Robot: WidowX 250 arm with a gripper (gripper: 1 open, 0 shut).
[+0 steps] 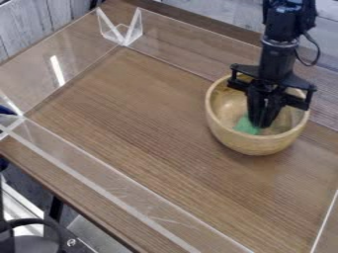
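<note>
A round wooden bowl (235, 139) stands on the table at the right. Inside it lies a green object (247, 126), mostly covered by the black gripper (266, 113), which reaches down into the bowl from the top right. The fingertips are dark and crowded over the green object; whether anything is between them is hidden.
A clear plastic holder (121, 26) sits at the back left. The wooden table (113, 128) is bare across the middle and front. Black coiled cables or parts (34, 237) lie at the lower left corner.
</note>
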